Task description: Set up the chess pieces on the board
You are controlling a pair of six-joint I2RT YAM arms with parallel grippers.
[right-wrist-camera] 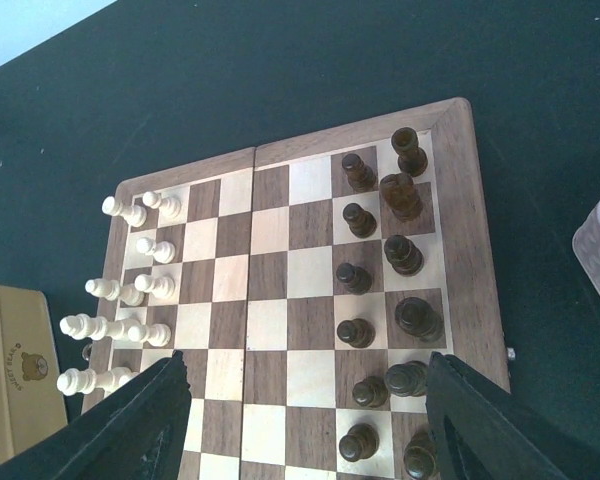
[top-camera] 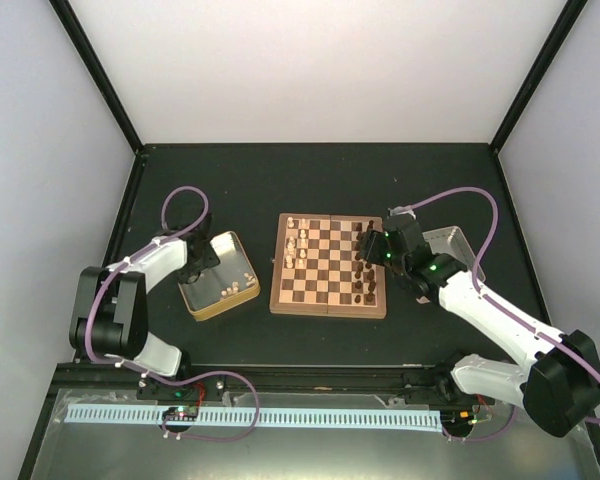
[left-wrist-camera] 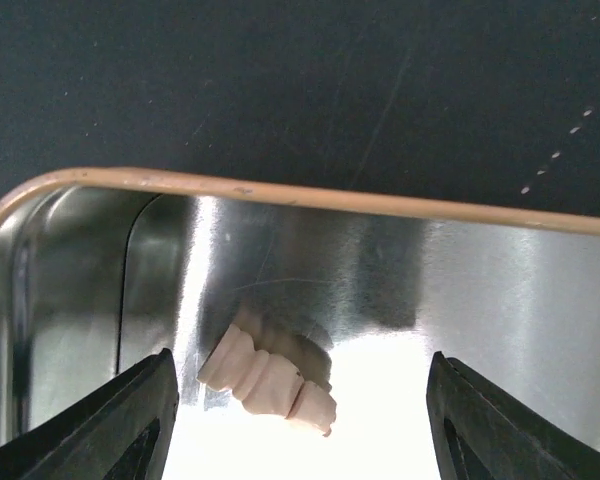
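A pale chess piece [left-wrist-camera: 270,382] lies on its side on the metal floor of the tin [left-wrist-camera: 310,285]. On either side of it, apart from it, stand the fingers of my open left gripper. Above the dark-piece side of the chessboard [top-camera: 327,265] hovers my right gripper, its fingers apart and nothing between them. In the right wrist view, dark pieces [right-wrist-camera: 417,317] stand in two columns along the board's right side. Several white pieces [right-wrist-camera: 150,333] occupy part of the left side.
More pale pieces [top-camera: 230,291] lie toward the near end of the tin, left of the board. A light grey container [top-camera: 450,243] sits behind the right arm. Bare black table separates the tin from the board.
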